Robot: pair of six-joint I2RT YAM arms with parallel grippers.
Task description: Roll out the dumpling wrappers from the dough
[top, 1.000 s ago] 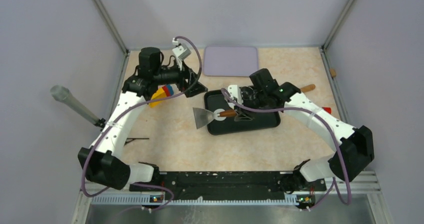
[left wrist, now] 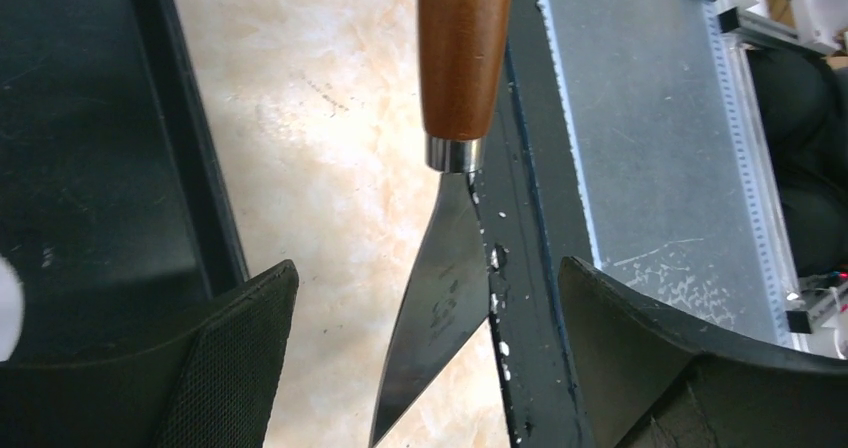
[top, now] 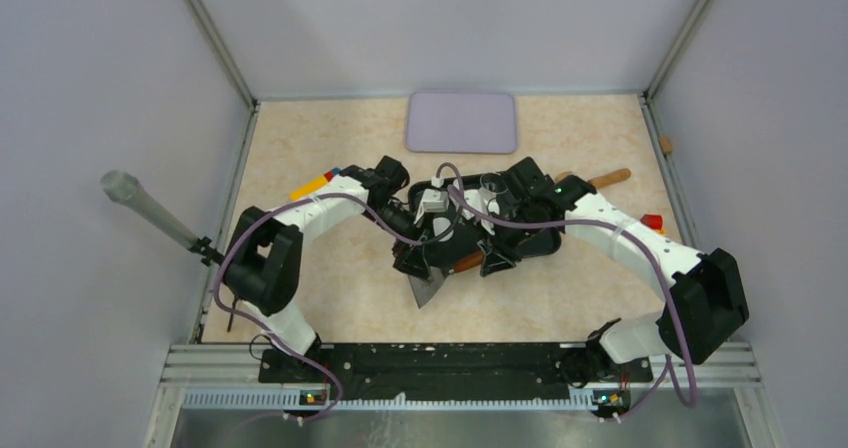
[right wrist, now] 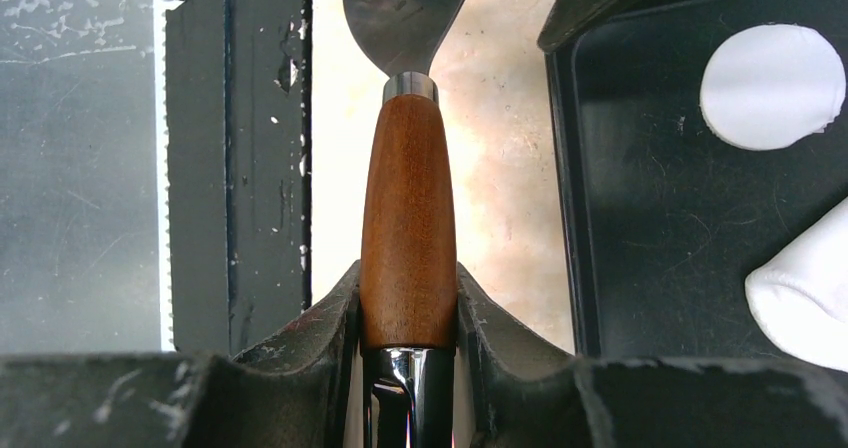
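Note:
A wooden-handled scraper extends toward the front from the black tray's region, its steel blade pointing left in the top view. My right gripper is closed around the end of the handle. My left gripper hovers at the blade end, its fingers apart on either side of the blade in the left wrist view, with nothing visibly clamped. In the right wrist view a white dough disc and a folded white piece lie in the black tray.
A lilac board lies at the back. Wooden rods and a red object lie on the right; a yellow object lies on the left. The front of the worktop is bare except for a thin dark tool at the left.
My left arm has swung from the back left down to the scraper's blade. The scraper in my right gripper moved frontward and rightward from over the tray earlier.

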